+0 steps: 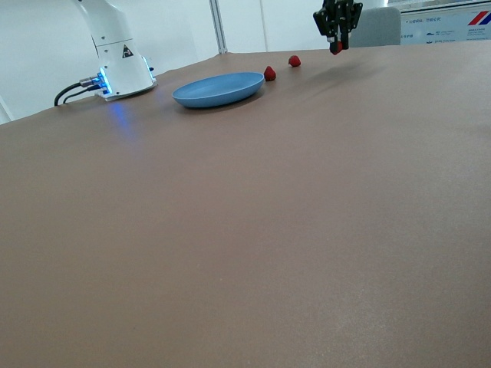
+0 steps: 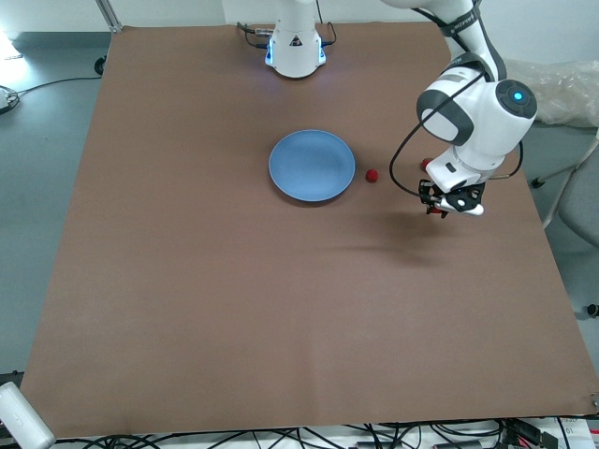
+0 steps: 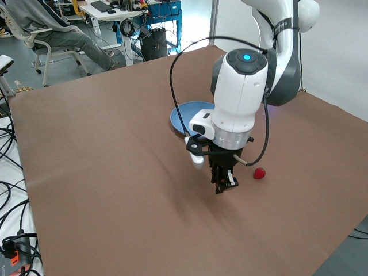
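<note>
My black gripper point(image 1: 338, 47) hangs above the brown table, right of a blue plate point(image 2: 312, 165); a red object point(image 1: 339, 47) shows between its fingers in the top view. A red strawberry-like piece point(image 2: 372, 175) lies just right of the plate, and another point(image 1: 294, 61) sits farther right, partly behind the arm in the left view. In the right view the gripper point(image 3: 225, 183) hangs in front of the plate, with a red piece point(image 3: 259, 173) on the table beside it.
A white robot base point(image 2: 296, 47) with cables stands at the back edge. The brown table point(image 2: 309, 309) is bare in the front and middle. A chair point(image 2: 577, 196) is beside the right edge.
</note>
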